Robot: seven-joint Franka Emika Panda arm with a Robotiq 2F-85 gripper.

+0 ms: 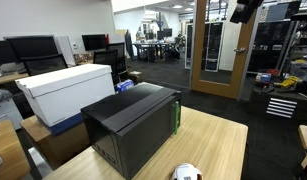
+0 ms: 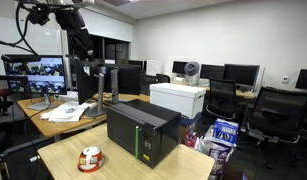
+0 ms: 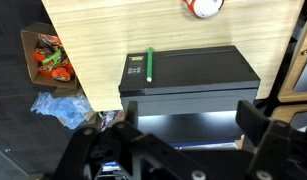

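A black microwave-like box rests on the wooden table, with a thin green strip on its front. A small red and white round object lies on bare tabletop in front of it; only its pale upper part shows at the bottom of exterior view 1. My gripper is open, its fingers wide apart at the lower part of the wrist view, with nothing held. In exterior view 2 it hangs high above the table, clear of both things.
Behind the black box stands a white lidded carton. Bags and packets are beside the table in exterior view 2. A cardboard box with orange packets appears at the left in the wrist view. Free tabletop lies in front of the black box.
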